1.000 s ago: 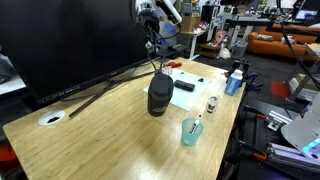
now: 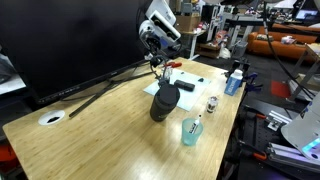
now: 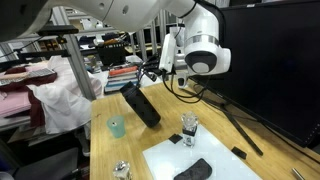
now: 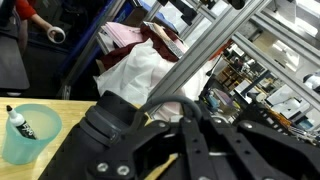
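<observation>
A black cylindrical container (image 3: 143,106) is tilted over the table, its ends at different heights in exterior view 2. At its upper part is my gripper (image 3: 152,74), shut on it; the exact contact is hard to make out against the dark surfaces. From the wrist, the black container (image 4: 92,140) fills the lower left beside the dark finger parts. A translucent teal cup (image 2: 192,131) stands on the wooden table, apart from the container, with a marker (image 4: 20,122) leaning inside it.
White paper (image 3: 190,158) bears a dark flat object (image 3: 193,170) and a clear glass (image 3: 189,126). Another small glass (image 2: 212,104) and a blue bottle (image 2: 234,80) stand toward the right. A white cable grommet is set into the table at the left; the wooden front-left area is clear.
The black container has gone from nearly upright to clearly tilted, shifting slightly right and down in exterior view 1. My arm has swung and lowered along with it. The cup has stayed put.
</observation>
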